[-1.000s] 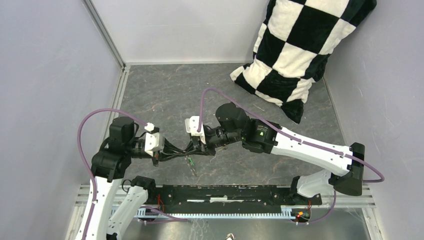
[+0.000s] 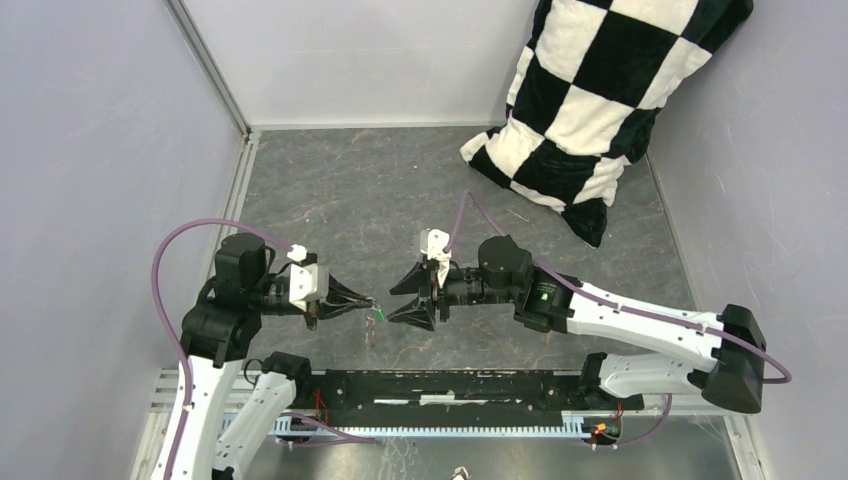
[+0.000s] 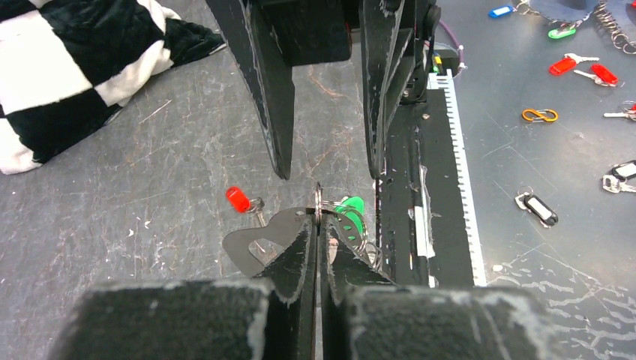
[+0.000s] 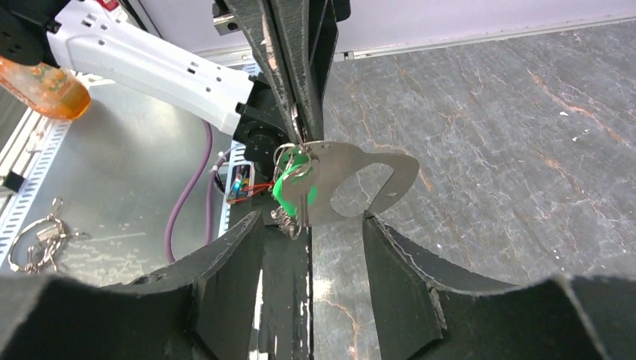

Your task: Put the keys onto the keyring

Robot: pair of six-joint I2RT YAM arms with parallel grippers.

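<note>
My left gripper is shut on a thin metal ring. From it hang a flat silver metal plate with a cutout, a green tag and some metal rings or keys, bunched closely. A red-tagged key shows beyond the plate in the left wrist view; I cannot tell whether it hangs from the ring. Facing the left gripper, my right gripper is wide open. Its two fingers stand apart with nothing held, and in the right wrist view the plate shows just beyond the fingertips.
Several tagged keys, including a black-tagged key and red-tagged keys, lie on the metal surface past the ruler edge, with an orange carabiner. A checkered cushion leans at the back right. The grey floor behind is clear.
My right gripper met the left one at the ring earlier; it has since opened and backed off to the right. The left arm has stayed put, with the hanging pieces shifting beneath it.
</note>
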